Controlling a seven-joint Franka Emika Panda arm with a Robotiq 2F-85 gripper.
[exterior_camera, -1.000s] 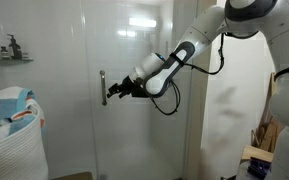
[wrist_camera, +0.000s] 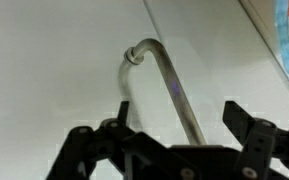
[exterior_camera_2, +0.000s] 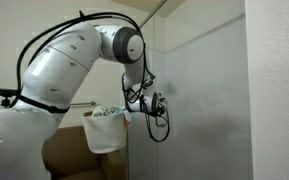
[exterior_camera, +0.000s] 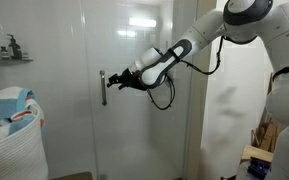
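Note:
A silver bar handle [exterior_camera: 103, 88] stands upright on the glass shower door [exterior_camera: 124, 135]. The wrist view shows the handle [wrist_camera: 174, 85] larger, its curved upper end fixed to the pane and its lower part running down between my fingers. My gripper [exterior_camera: 114, 81] is just right of the handle in the first exterior view. In the wrist view the gripper has its two dark fingers wide apart, one on each side of the bar, with gaps between. In the second exterior view the gripper is small against the glass, and its fingertips are hard to make out.
A white basket [exterior_camera: 16, 152] with towels [exterior_camera: 12, 108] stands at the left. Bottles sit on a small shelf [exterior_camera: 12, 59] behind the glass. A brown sofa [exterior_camera_2: 74, 155] shows in the second exterior view. A hanging cable loops below the wrist.
My gripper is slightly higher than a second ago. The door and handle look unmoved.

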